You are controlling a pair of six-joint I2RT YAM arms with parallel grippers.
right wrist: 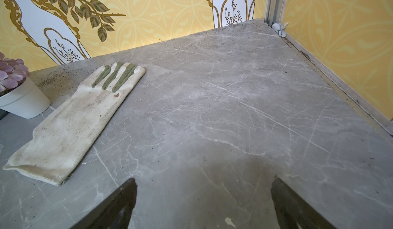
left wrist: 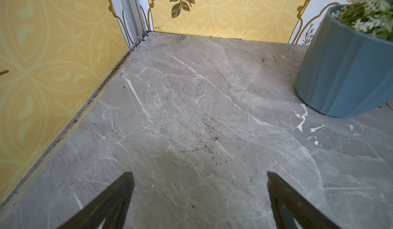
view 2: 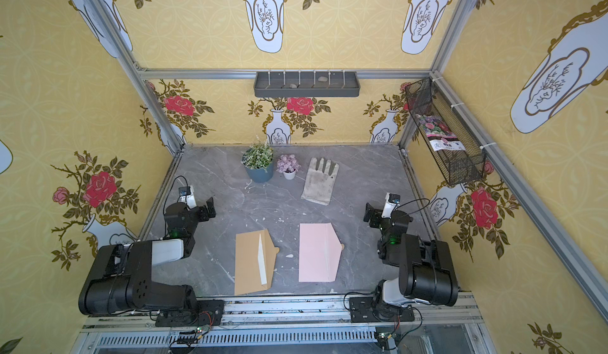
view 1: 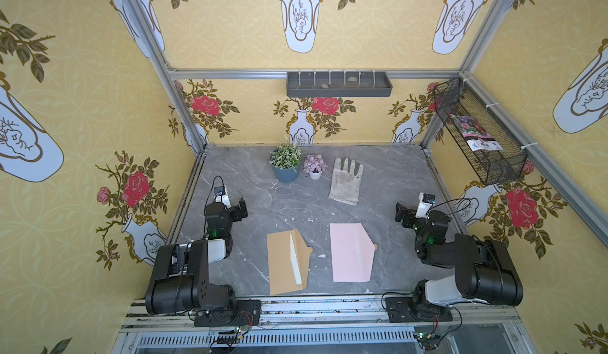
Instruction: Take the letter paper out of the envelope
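Observation:
A brown envelope (view 1: 281, 262) lies near the table's front edge, its flap opened to the right. White letter paper (view 1: 295, 260) shows as a narrow strip at its mouth; the rest is hidden inside. To its right lies a pink envelope (view 1: 347, 252), flap also turned right; no white paper is clear in it. My left gripper stands open and empty, left of and behind the brown envelope in the top views. Likewise open and empty, my right gripper is to the right of and behind the pink one. Neither envelope appears in the wrist views.
Behind the envelopes stand a blue plant pot (view 1: 286, 174), a small white pot (view 1: 314, 174) with pink flowers and a flat work glove (view 1: 346, 181). A wire basket (view 1: 484, 145) hangs on the right wall. Bare table separates each gripper from the envelopes.

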